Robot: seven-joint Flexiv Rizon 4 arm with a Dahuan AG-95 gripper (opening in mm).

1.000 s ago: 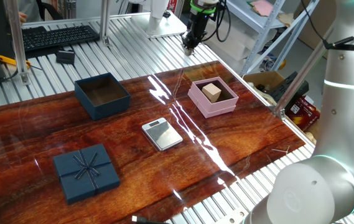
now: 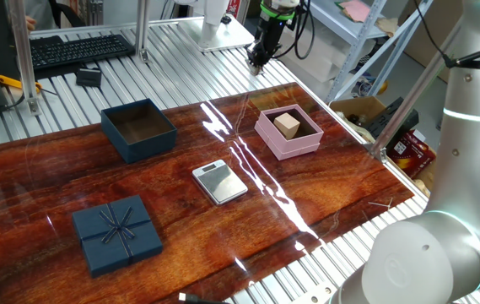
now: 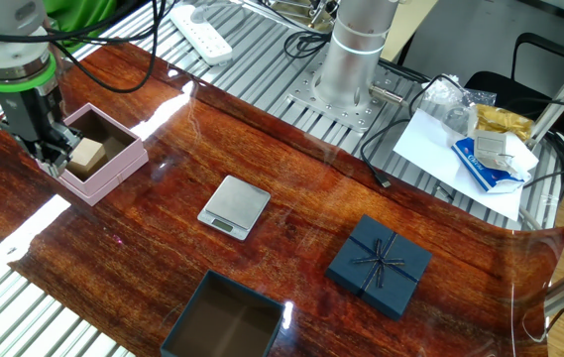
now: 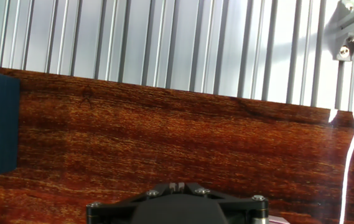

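A pale wooden block (image 2: pixel 287 125) (image 3: pixel 86 155) rests in the open pink box (image 2: pixel 288 154) (image 3: pixel 113 179). In exterior view 2, my gripper (image 3: pixel 56 167) appears beside that box, overlapping its near corner in the picture. From exterior view 1 the gripper (image 2: pixel 256 67) is up high at the back, clear of the box and block. The wrist view has the gripper at its bottom edge, fingertips together and nothing visible between them. A silver scale (image 2: pixel 220 182) (image 3: pixel 234 207) lies bare mid-table.
An open, empty dark blue box (image 2: pixel 153 145) (image 3: pixel 187 335) sits towards the back left. Its bow-topped lid is nearer the front. A keyboard (image 2: pixel 79 51) lies behind. Wooden surface around the scale is free.
The arm has shifted very slightly at the right of exterior view 1. The block, boxes and scale have stayed where they were.
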